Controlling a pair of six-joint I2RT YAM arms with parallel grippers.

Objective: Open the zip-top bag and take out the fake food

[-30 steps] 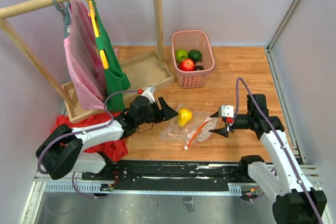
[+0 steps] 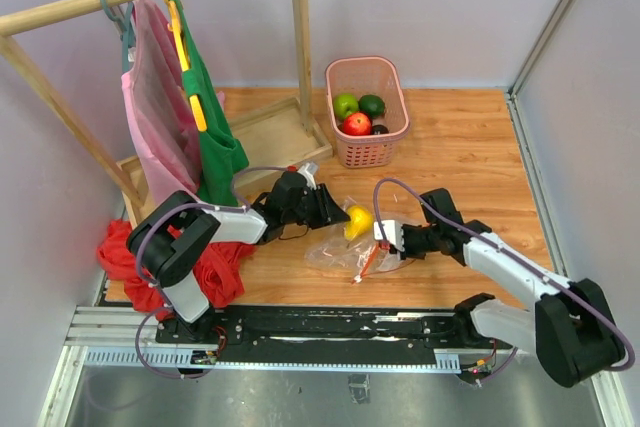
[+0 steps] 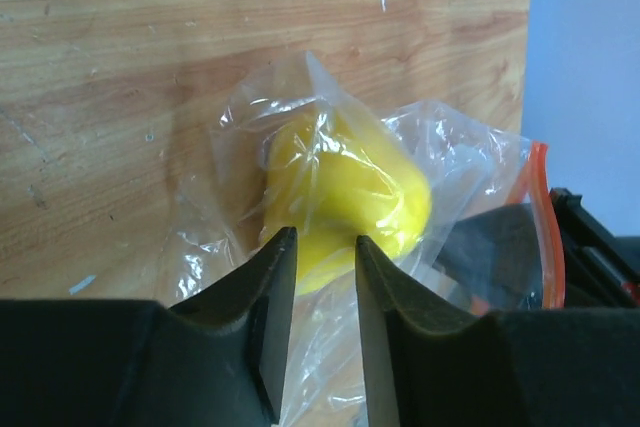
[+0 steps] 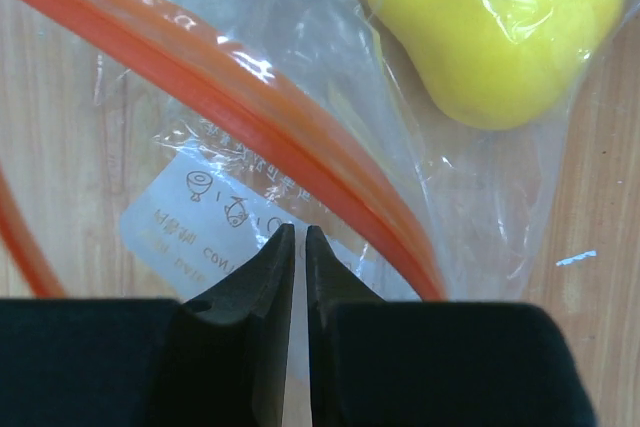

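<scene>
The clear zip bag (image 2: 340, 257) lies on the wood table with a yellow fake fruit (image 2: 358, 222) inside, pear-like in the right wrist view (image 4: 495, 27). My left gripper hangs just over the bag beside the fruit, fingers parted slightly. My right gripper is at the bag's orange zip (image 4: 270, 127) side, over the printed label (image 4: 190, 227), fingertips closed together; whether bag film is between them is hard to tell.
A pink basket (image 2: 366, 147) of fruit stands behind the bag. A clothes rack with hanging garments and a wooden tray (image 2: 275, 132) occupies the left, red cloth (image 2: 225, 272) beneath. Table at right rear is clear.
The right arm has swung left and down to the bag, and its gripper has closed. The left gripper has moved slightly right toward the fruit, its fingers narrower.
</scene>
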